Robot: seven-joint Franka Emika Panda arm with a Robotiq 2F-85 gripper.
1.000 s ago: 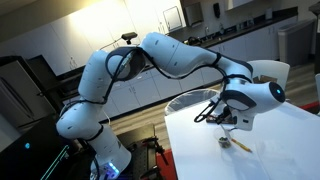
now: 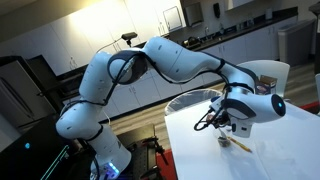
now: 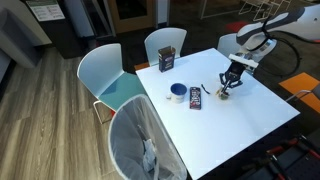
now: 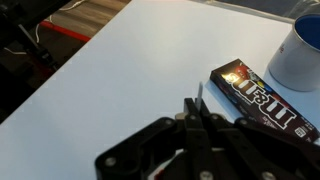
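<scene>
My gripper is low over the white table, and its dark fingers look shut. A thin pale strip [image 4: 199,96] rises just beyond the fingertips in the wrist view; whether it is gripped cannot be made out. Under the gripper [image 2: 236,128], in exterior view 1, stands a small greyish round object [image 2: 224,140]. Beside it lies a thin yellowish stick [image 2: 241,146]. A brown M&M's box [image 4: 265,97] lies flat beyond my fingers, close to a white mug [image 4: 298,58] with a dark blue inside.
A dark upright box [image 3: 168,58] stands on the table's far side. A short dark stick [image 3: 206,87] lies near the M&M's box. White chairs [image 3: 120,78] and a large grey bin [image 3: 142,140] border the table. Its front part [image 3: 215,145] is clear.
The gripper end of the arm has sunk slightly toward the table over the small round object. The objects on the table appear unmoved.
</scene>
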